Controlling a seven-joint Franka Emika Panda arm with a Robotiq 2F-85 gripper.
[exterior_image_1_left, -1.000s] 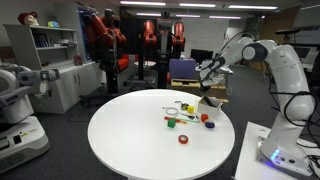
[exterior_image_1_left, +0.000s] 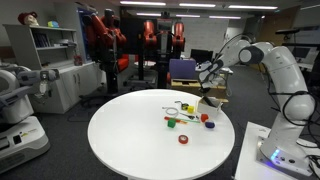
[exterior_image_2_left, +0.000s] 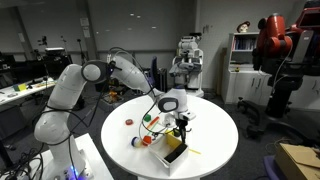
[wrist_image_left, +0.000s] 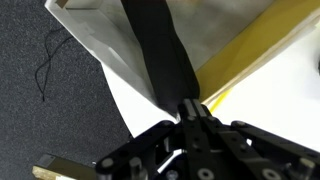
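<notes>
My gripper is shut, its fingertips at the end of a long black strip-like thing (wrist_image_left: 160, 50) in the wrist view. Whether the strip's end is pinched or merely lies behind the tips, I cannot tell. The strip lies along the inside of a light open box, beside its pale wall (wrist_image_left: 105, 45). In exterior view 2 this box (exterior_image_2_left: 160, 148) stands near the table's front edge, a dark thing (exterior_image_2_left: 178, 154) inside it, with my gripper (exterior_image_2_left: 182, 133) above. Exterior view 1 shows the gripper (exterior_image_1_left: 205, 91) small over the dark thing (exterior_image_1_left: 208, 101).
On the white round table (exterior_image_1_left: 130, 135) lie a red ring (exterior_image_1_left: 183, 138), a green piece (exterior_image_1_left: 171, 123), a blue piece (exterior_image_1_left: 210, 125) and several other small objects. Much of the table (exterior_image_2_left: 220, 130) away from the box is bare. The dark floor (wrist_image_left: 50, 110) lies past its edge.
The arm has shifted slightly over the box. The objects on the table lie where they were.
</notes>
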